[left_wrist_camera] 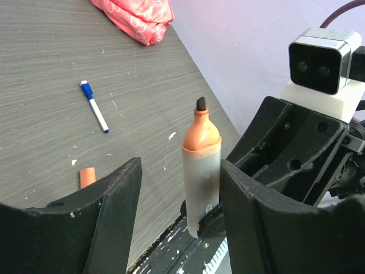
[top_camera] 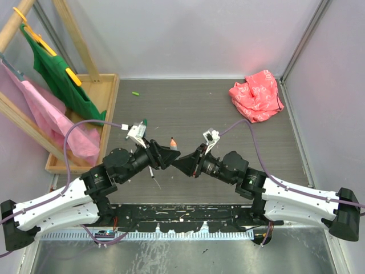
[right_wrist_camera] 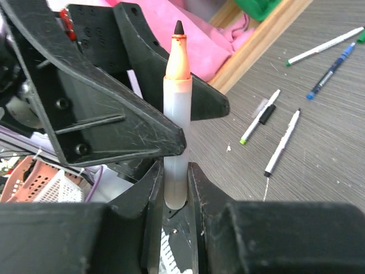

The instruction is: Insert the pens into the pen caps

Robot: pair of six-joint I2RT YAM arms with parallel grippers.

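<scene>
An orange-and-white marker (right_wrist_camera: 177, 103) stands upright with its dark tip bare and pointing up. My right gripper is shut on the lower part of its body. The left gripper is open, its two fingers on either side of the marker; in the right wrist view one left finger (right_wrist_camera: 140, 128) crosses in front of the body and the other is behind it. An orange cap (left_wrist_camera: 88, 177) lies loose on the table, seen in the left wrist view. Both grippers meet near the table's middle in the top view.
A blue-capped pen (left_wrist_camera: 94, 106) lies beyond the orange cap. Several pens, including a blue one (right_wrist_camera: 331, 71) and a black-ended white one (right_wrist_camera: 282, 142), lie toward the wooden rack (top_camera: 111, 114). A red cloth bag (top_camera: 256, 96) sits at the back right.
</scene>
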